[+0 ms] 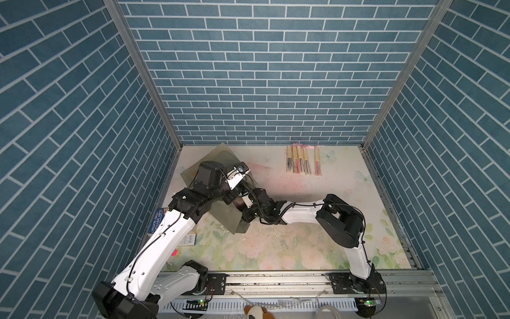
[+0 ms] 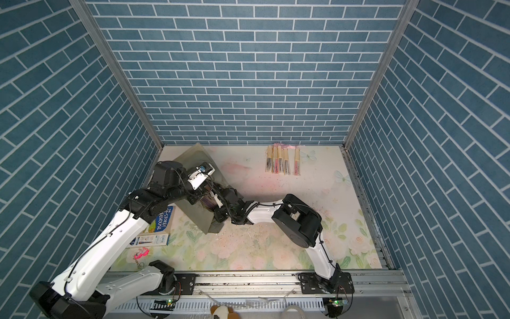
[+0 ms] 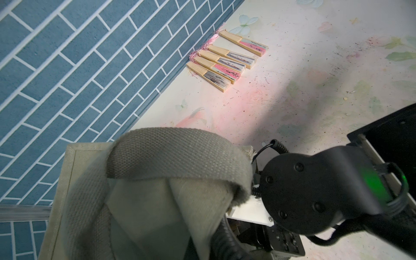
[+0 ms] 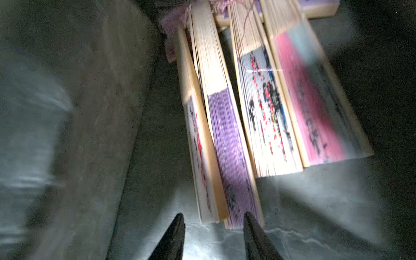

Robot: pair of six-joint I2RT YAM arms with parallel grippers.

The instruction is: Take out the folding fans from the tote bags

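Observation:
The olive tote bag [image 1: 225, 215] lies on its side at the left of the table, my left gripper [image 1: 239, 186] over its top by the webbing strap [image 3: 173, 151]; that gripper's fingers are hidden, so its state is unclear. My right gripper reaches into the bag's mouth, open, fingers apart just in front of several folding fans: a purple one [image 4: 229, 160], a white one [image 4: 264, 112], a pink-grey one [image 4: 316, 108] and others. More folding fans [image 2: 281, 159] lie in a row on the table's back right.
Books [image 2: 159, 220] and a pink trinket [image 2: 140, 253] lie at the front left. The table [image 1: 329, 250] is clear at centre and front right, apart from my right arm. Tiled walls border the back and sides.

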